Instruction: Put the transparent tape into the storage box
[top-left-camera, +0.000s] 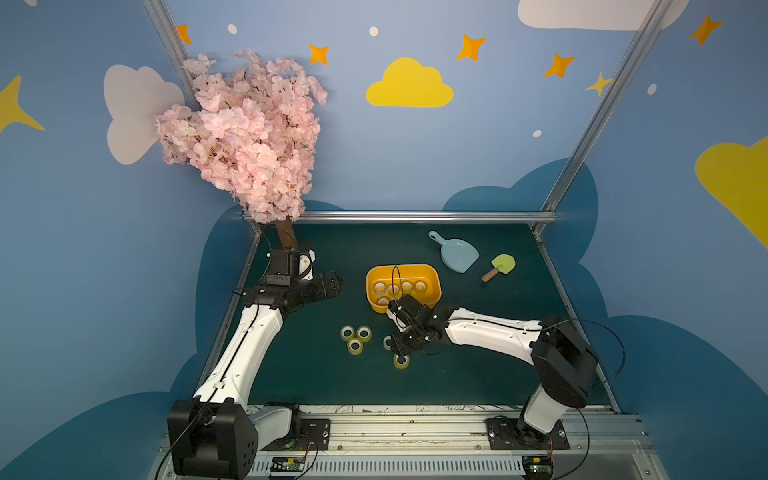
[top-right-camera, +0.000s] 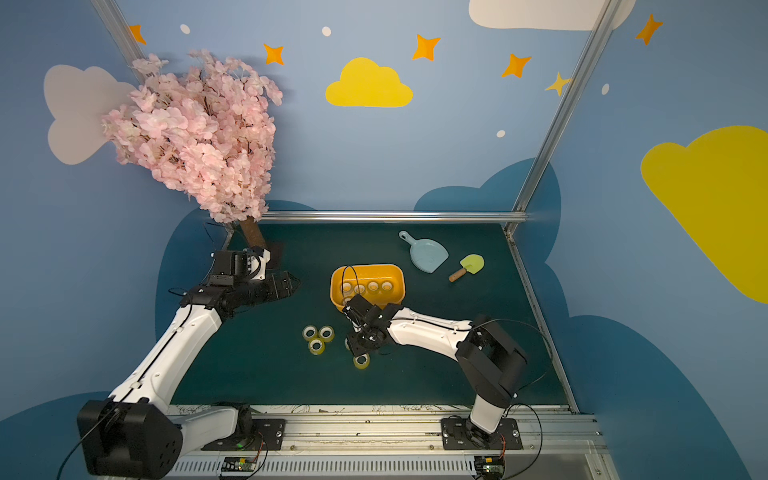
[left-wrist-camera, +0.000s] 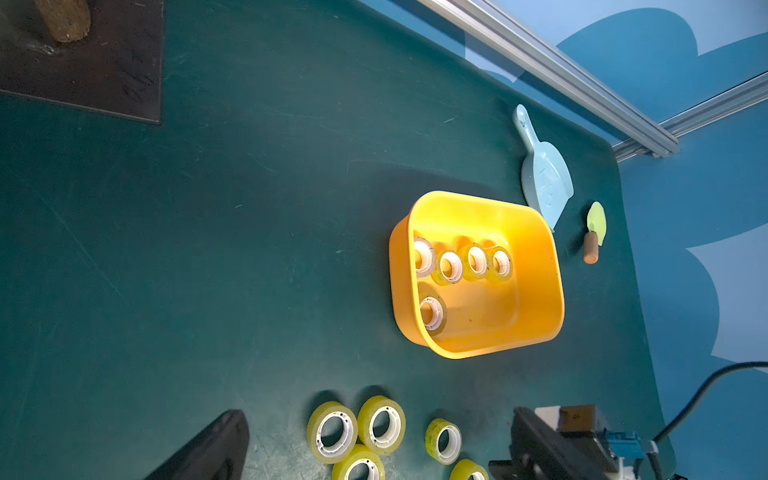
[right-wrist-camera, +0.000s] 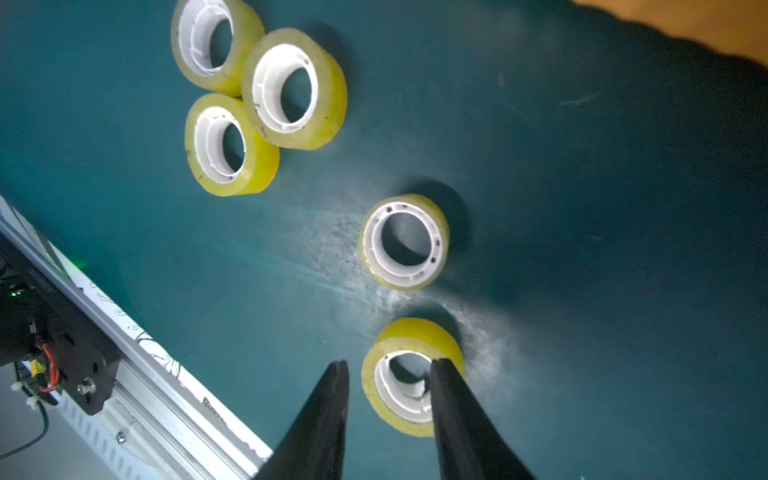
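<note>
Five or so rolls of clear yellowish tape with white cores lie on the green table. Three are clustered (right-wrist-camera: 316, 120); a smaller roll (right-wrist-camera: 368, 240) and a lone roll (right-wrist-camera: 440, 340) lie apart. Above the lone roll hovers my right gripper, open, its fingertips overlapping the roll's near part in the right wrist view, nothing gripped. The yellow storage box (left-wrist-camera: 403, 296) stands behind the rolls and holds several tape rolls (left-wrist-camera: 450, 278). My left gripper is open and empty at the left, with its fingers wide apart and away from every roll.
A light blue dustpan (top-left-camera: 459, 255) and a green scoop with a wooden handle (top-left-camera: 503, 263) lie at the back right. An artificial pink tree (top-left-camera: 248, 136) stands at the back left. Bare table stretches between the left arm and the box.
</note>
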